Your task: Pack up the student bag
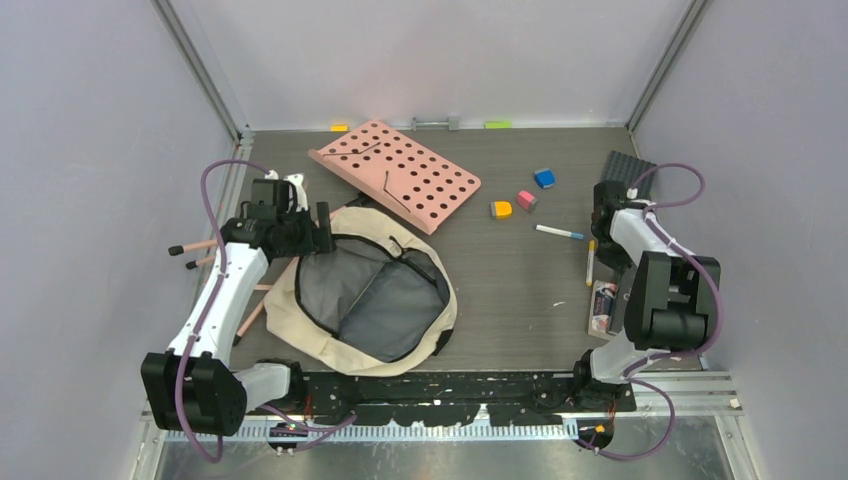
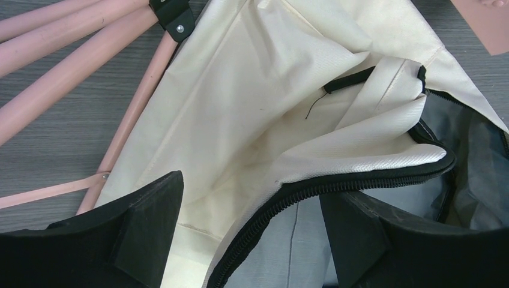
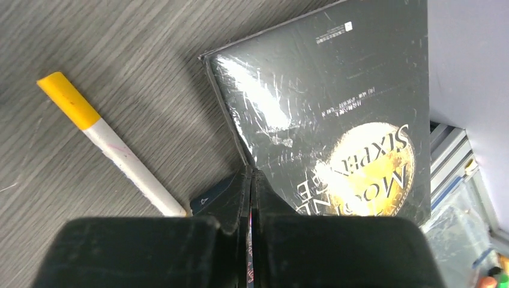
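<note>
The cream and grey student bag lies unzipped at left centre, its mouth facing up. My left gripper stands open at its top edge, the zipped rim running between the fingers; one finger tip is hidden under that rim. In the right wrist view the black book lies flat, partly over a patterned book. My right gripper is shut with nothing between its fingers; the tips are at the black book's left edge, and the book is outside them. A yellow-capped marker lies left of the tips.
A blue-capped marker and blue, pink and yellow blocks lie left of the right arm. A pink perforated board stands above the bag. Beyond the right gripper is a dark pad. Between bag and books the table is bare.
</note>
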